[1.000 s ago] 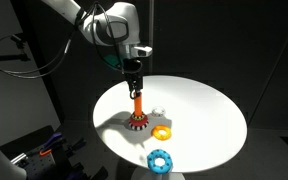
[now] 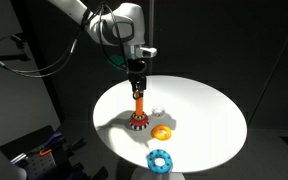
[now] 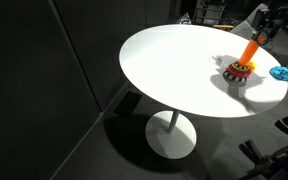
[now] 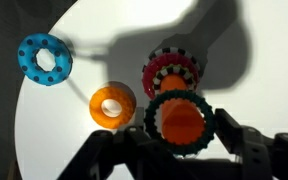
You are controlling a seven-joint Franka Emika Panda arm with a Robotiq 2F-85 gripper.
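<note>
An orange post (image 2: pixel 139 105) stands upright on the white table, with red and black-and-white spotted rings (image 2: pixel 139 122) stacked round its base. In the wrist view my gripper is shut on a dark green bumpy ring (image 4: pixel 151 120). The post's orange top (image 4: pixel 182 123) shows through that ring's hole. In exterior view 2 the gripper (image 3: pixel 262 37) is at the top of the post (image 3: pixel 250 53). Whether the ring is around the post's tip or just above it I cannot tell.
A yellow-orange ring (image 4: pixel 112 106) lies flat beside the stack. Farther off, near the table edge, lies a blue dotted ring (image 4: pixel 44 59). Much of the round white table (image 2: pixel 204 110) is bare.
My gripper has shifted slightly sideways at the top of the post. The stack and the loose rings have stayed where they were.
</note>
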